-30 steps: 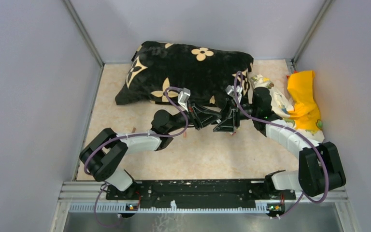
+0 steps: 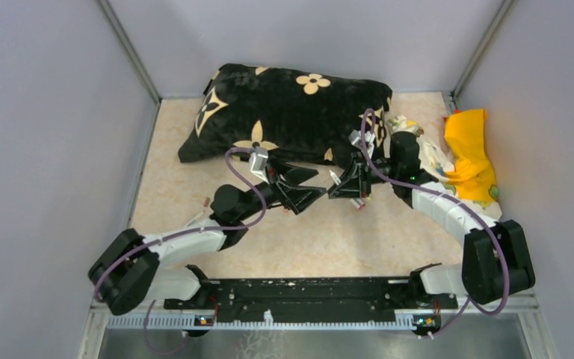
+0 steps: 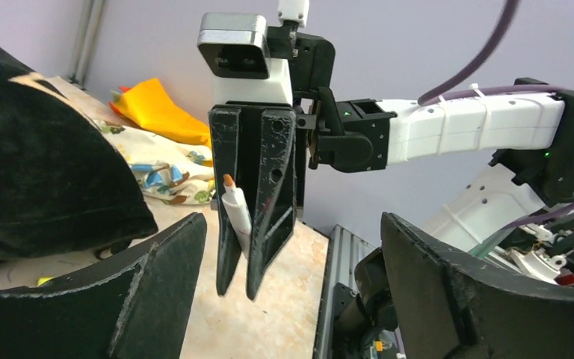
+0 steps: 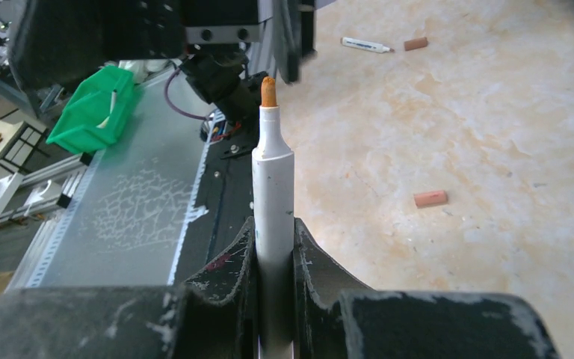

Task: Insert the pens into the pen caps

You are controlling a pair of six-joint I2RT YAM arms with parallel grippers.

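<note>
My right gripper is shut on a white pen (image 4: 275, 191), whose orange-brown tip points away from the fingers. In the left wrist view that pen (image 3: 237, 213) slants up along the right fingers (image 3: 269, 194). My left gripper (image 2: 321, 182) stands open, facing the right one across a small gap, with nothing between its fingers. On the table, the right wrist view shows a loose brown-pink cap (image 4: 430, 198). Farther off lie another cap (image 4: 415, 43) and a second white pen (image 4: 366, 45), apart from each other.
A black patterned pillow (image 2: 291, 112) fills the back of the table. Yellow cloth (image 2: 467, 149) and printed fabric lie at the right. Something white and red (image 2: 359, 203) shows partly below the right gripper. The front middle of the table is clear.
My left gripper, earlier close against the right one with its fingers together, has opened and drawn back leftward. The right arm has barely moved, and more of its pen shows.
</note>
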